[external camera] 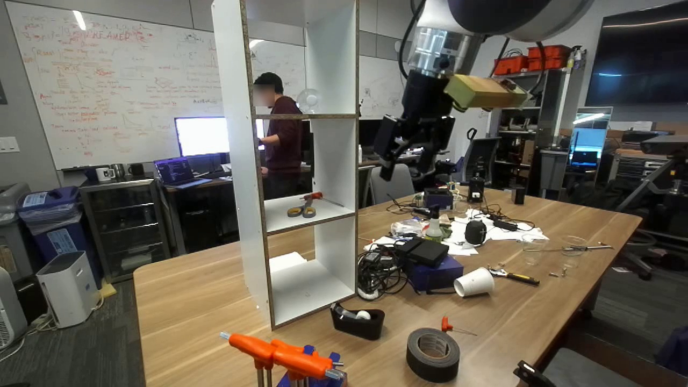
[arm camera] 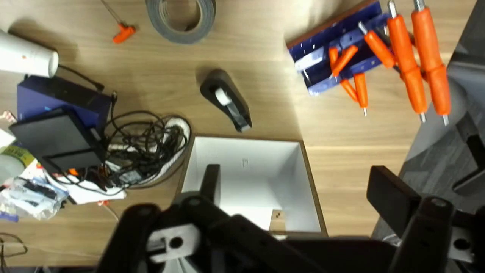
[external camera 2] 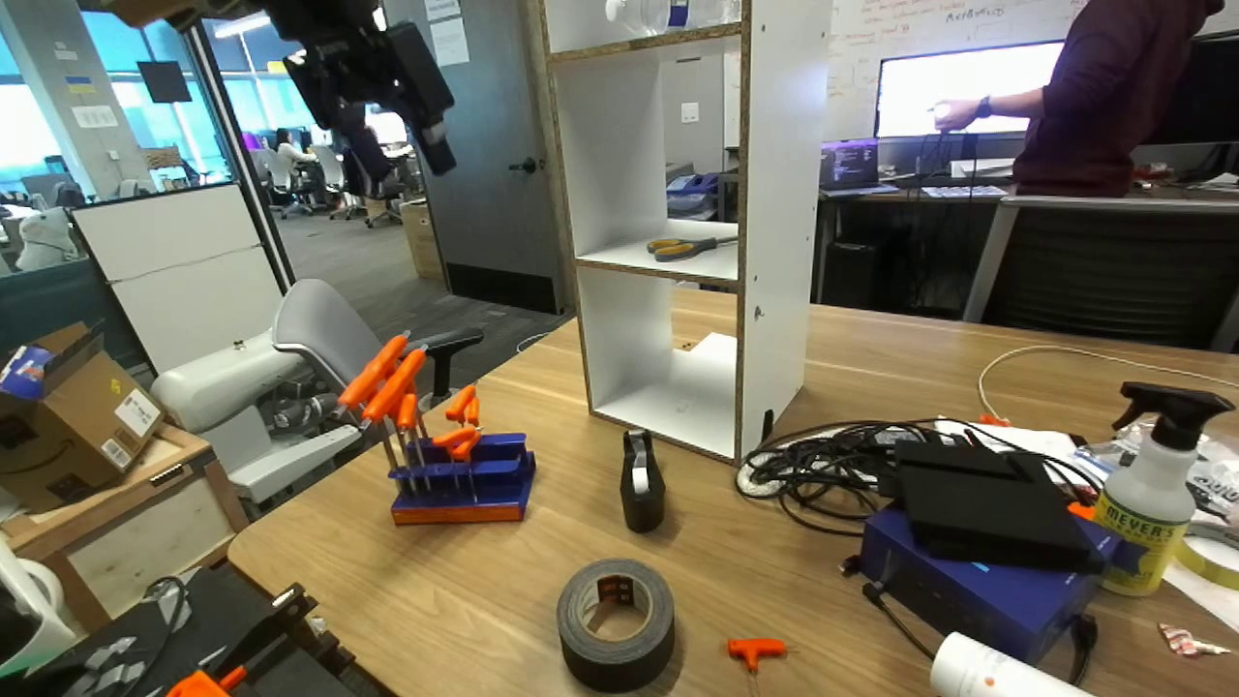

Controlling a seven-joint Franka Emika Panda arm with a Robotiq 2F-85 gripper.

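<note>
High above the table, in front of the white shelf unit (external camera: 256, 193), my gripper (external camera: 403, 173) stands open with its fingers spread and nothing between them. In the wrist view the gap between the fingers lies over the shelf's lower compartment and bare table. Scissors (external camera 2: 685, 248) and a red-handled tool (external camera: 312, 196) rest on the middle shelf. Before the unit stand a black tape dispenser (external camera: 358, 322) and a roll of dark tape (external camera: 432, 355). A small orange T-handle key (external camera 2: 757, 647) lies near the roll.
A blue rack (external camera 2: 465, 488) holds several orange-handled hex keys. Tangled cables (external camera 2: 813, 465), a blue box (external camera 2: 982, 587) with a black device, and a tipped white cup (external camera: 474, 282) crowd the other side. Bare wood surrounds the dispenser.
</note>
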